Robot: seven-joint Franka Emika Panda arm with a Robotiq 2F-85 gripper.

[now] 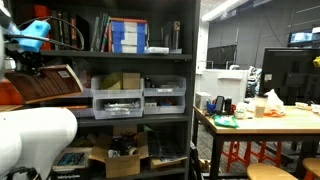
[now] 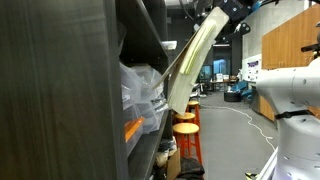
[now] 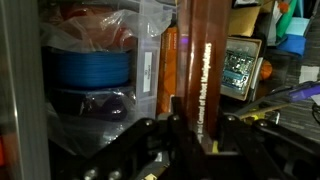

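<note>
My gripper is shut on a book (image 3: 207, 60), whose brown-red spine with pale lettering runs up between the dark fingers in the wrist view. In exterior view 1 the same book (image 1: 48, 85) hangs tilted at the far left, in front of the shelving, with the gripper (image 1: 28, 66) at its upper left corner. Exterior view 2 shows the book (image 2: 196, 62) slanting from the upper right, its pale side facing that camera. Part of the gripper is out of frame or blurred there.
A dark shelf unit (image 1: 135, 55) carries upright books (image 1: 100, 32) and a blue-white stack (image 1: 128, 37) on top. Clear plastic drawers (image 1: 118, 104) fill the middle, with a cardboard box (image 1: 120, 150) below. At right stands a wooden table (image 1: 265, 122) with stools under it.
</note>
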